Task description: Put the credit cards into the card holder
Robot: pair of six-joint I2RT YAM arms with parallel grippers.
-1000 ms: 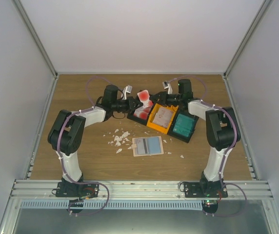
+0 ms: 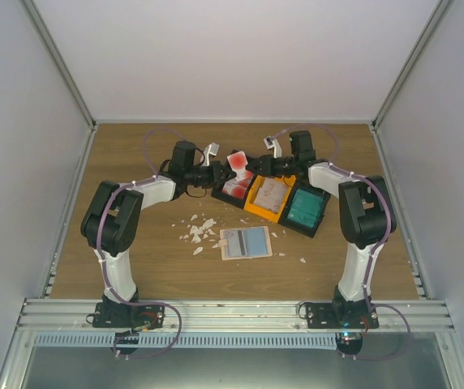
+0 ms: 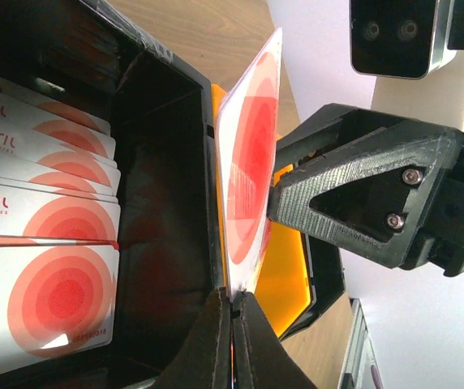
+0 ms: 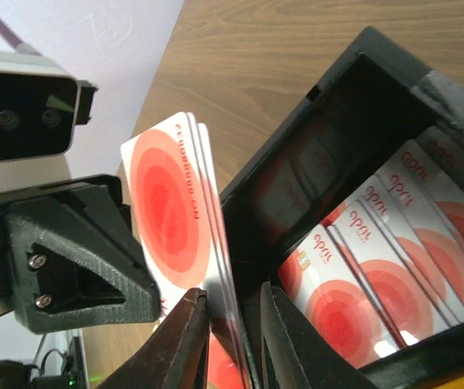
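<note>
Over the left compartment of the card box, my left gripper is shut on the lower end of a few red-and-white cards (image 3: 248,166) standing up in the air. In the right wrist view these cards (image 4: 171,207) show as a thin stack with more than one edge. My right gripper is part open, its fingers (image 4: 185,332) on either side of that stack's edge with gaps showing. More red cards (image 3: 58,296) lie in the left compartment (image 3: 163,178). The card holder (image 2: 246,243), grey and blue, lies open on the table in front.
An orange compartment (image 2: 252,207) with pale cards and a black one with teal cards (image 2: 304,208) adjoin on the right. White scraps (image 2: 203,228) are scattered left of the holder. The front part of the wooden table is mostly clear.
The right gripper has moved left, closer to the held cards. Those cards have shifted and changed tilt slightly, while the left arm has stayed almost in place.
</note>
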